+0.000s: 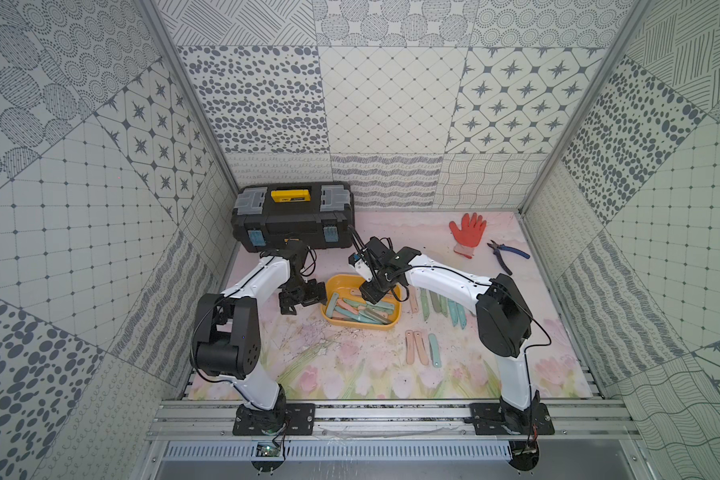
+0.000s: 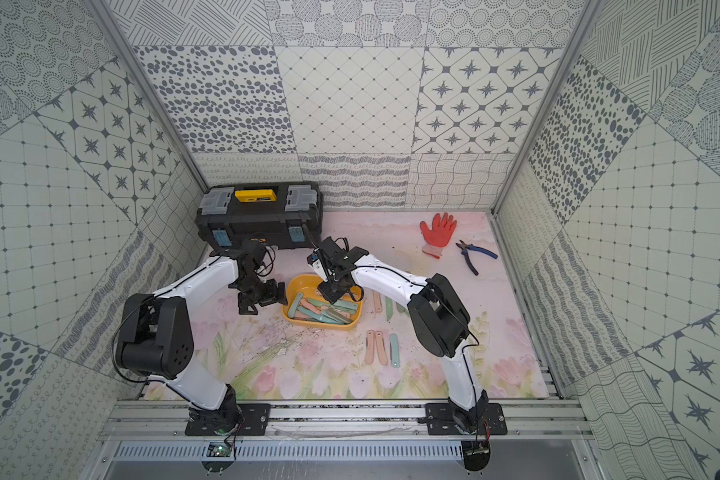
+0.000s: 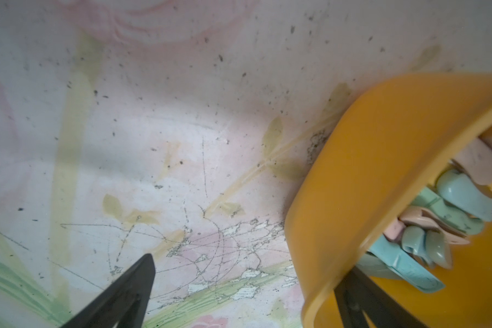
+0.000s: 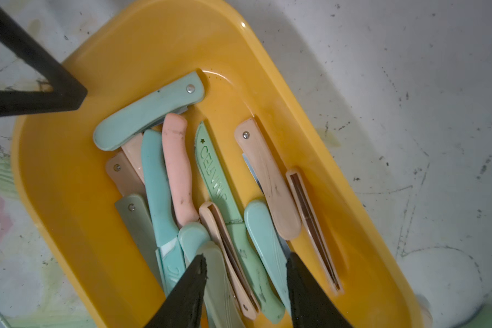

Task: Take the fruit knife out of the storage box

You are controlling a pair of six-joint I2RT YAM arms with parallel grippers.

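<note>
The yellow storage box holds several pastel knives, among them a green knife with lettering on its blade, a pink-handled one and pale blue folded ones such as the knife at one end. My right gripper hangs over the box, fingers apart above the knives, nothing seen between them. My left gripper stands open at the box's left side, one finger by the rim, bare table below it.
Several knives lie in rows right of the box, some folded ones nearer the front. A black toolbox stands at back left; a red glove and pliers lie at back right.
</note>
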